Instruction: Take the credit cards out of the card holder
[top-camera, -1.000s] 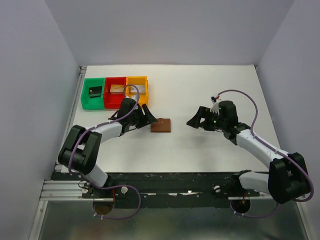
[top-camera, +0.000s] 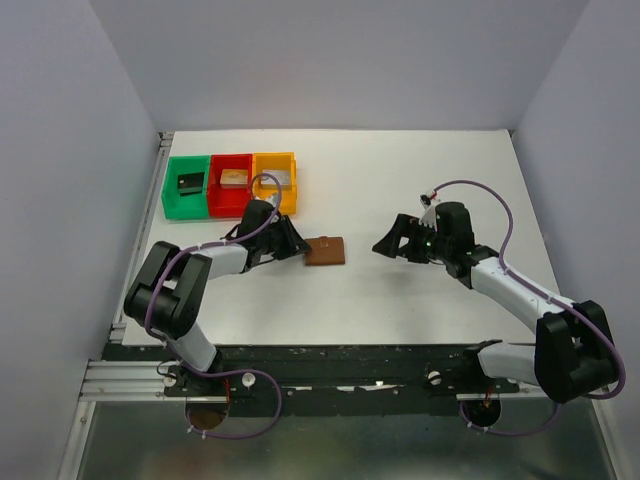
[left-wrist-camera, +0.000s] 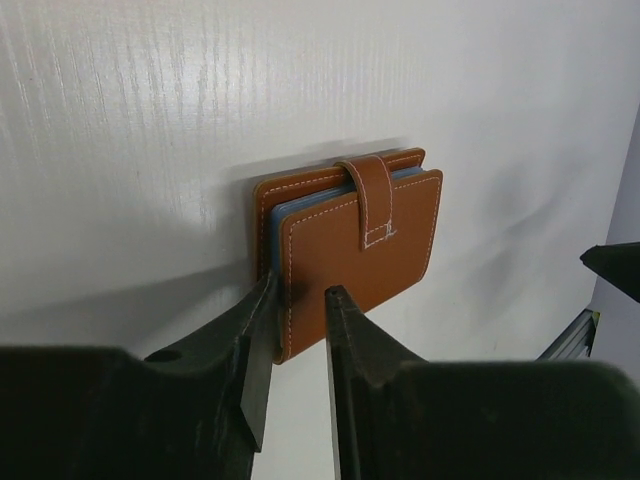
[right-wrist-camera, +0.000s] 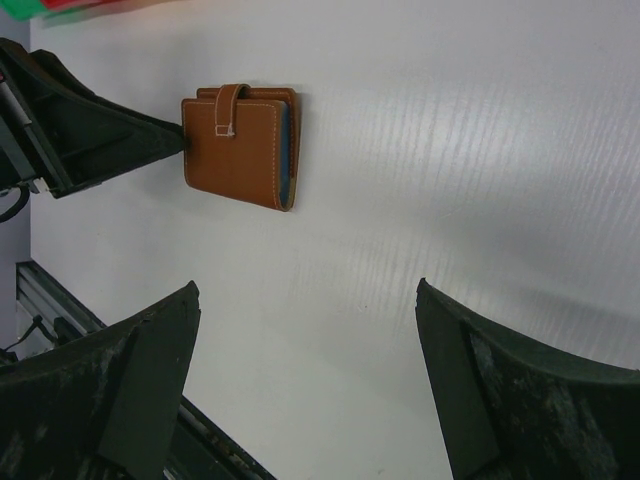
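Observation:
The brown leather card holder (top-camera: 324, 251) lies near the middle of the table. Its strap is fastened over the top edge, and blue-grey layers show between its covers in the left wrist view. No separate cards can be made out. My left gripper is at the holder's left end, its fingers part way together with a narrow gap between the tips. One finger (left-wrist-camera: 262, 315) meets the holder's end; whether both press on it is unclear. To the right of the holder, my right gripper stands wide open over bare table, holding nothing.
At the back left stand a green bin (top-camera: 185, 210), a red bin (top-camera: 228, 206) and a yellow bin (top-camera: 275, 160), each with a flat item inside. Bare table (top-camera: 400, 170) extends behind and to the right of the holder.
The left gripper's fingers have come closer together. Card holder and left fingertips sit slightly further right than before. My right arm looks almost still.

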